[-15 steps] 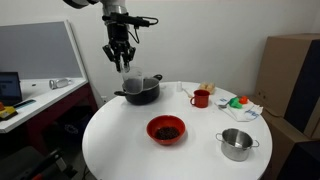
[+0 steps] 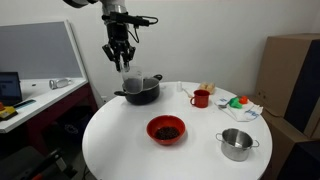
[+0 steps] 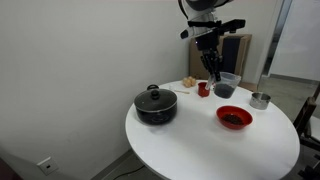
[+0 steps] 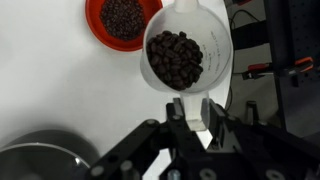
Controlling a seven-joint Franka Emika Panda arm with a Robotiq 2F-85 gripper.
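Observation:
A clear measuring cup (image 4: 214, 48) with dark beans (image 4: 175, 60) in it hangs above the table. My gripper is shut on the cup's handle, seen at the bottom centre of the wrist view. In exterior view 1 the cup (image 2: 133, 78) is upright in front of the black pot (image 2: 146, 97), held by the gripper (image 2: 125, 64). A red bowl (image 2: 165, 142) with dark contents stands at the table's middle, apart from the cup. In exterior view 2 the cup (image 3: 228, 83) hides part of the table behind it.
A steel pot (image 2: 236, 151) stands at the right, with a red mug (image 2: 200, 101) farther back. Small colourful items (image 2: 240, 101) lie on a white cloth near the right edge. The table's front (image 2: 125, 155) is clear. Cardboard boxes (image 2: 288, 85) stand beyond it.

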